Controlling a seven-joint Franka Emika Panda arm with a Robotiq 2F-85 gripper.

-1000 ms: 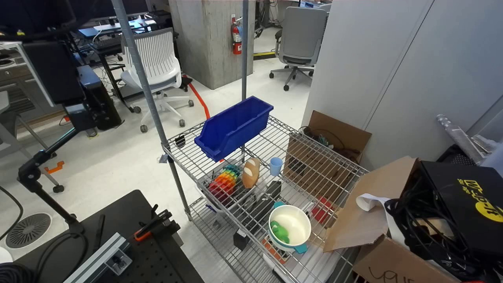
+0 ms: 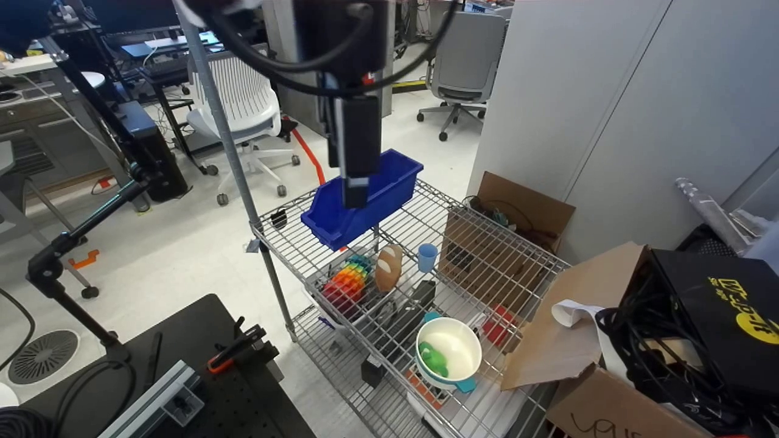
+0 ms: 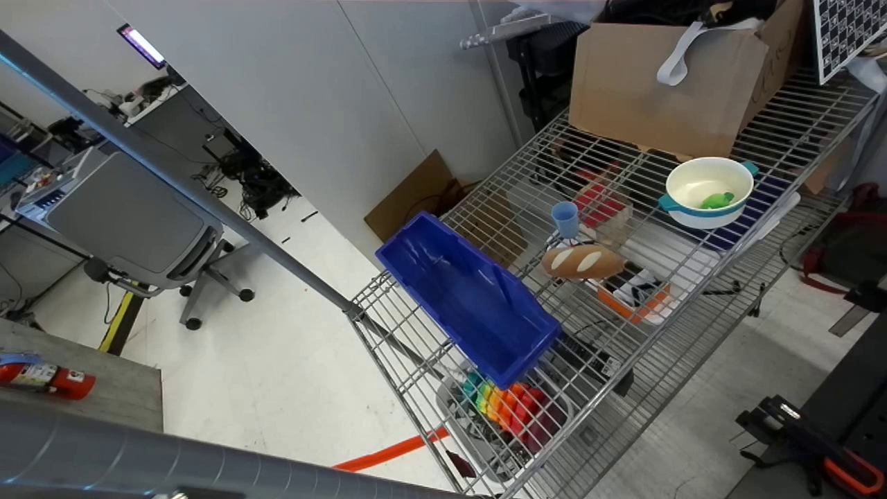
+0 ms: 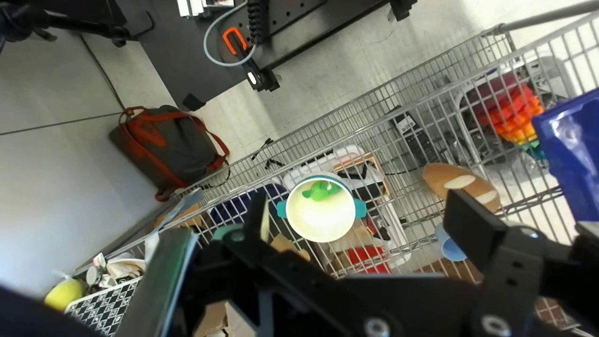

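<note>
My gripper stands open in the wrist view, its dark fingers wide apart and nothing between them. In exterior view 1 the gripper point(image 2: 355, 191) hangs high, overlapping the blue bin in the picture. A cream pot point(image 2: 461, 347) with teal handles rests on the wire shelf, a green toy point(image 2: 433, 359) inside it. Farther along lie a brown bread loaf point(image 2: 388, 267) with pale slashes and a small light-blue cup point(image 2: 427, 257). The empty blue bin point(image 3: 470, 292) sits at the shelf's far end. No fingers touch any of these.
An open cardboard box point(image 3: 665, 87) full of gear occupies one end of the wire shelf point(image 2: 504, 255). A metal post point(image 2: 219, 109) rises at the other end. A rainbow-coloured toy point(image 3: 507, 405) shows through the wires on a lower level. A black table point(image 2: 241, 394) stands beside the rack.
From the left side of exterior view 1, the arm has swung right and now appears in front of the blue bin. The shelf objects have stayed where they were.
</note>
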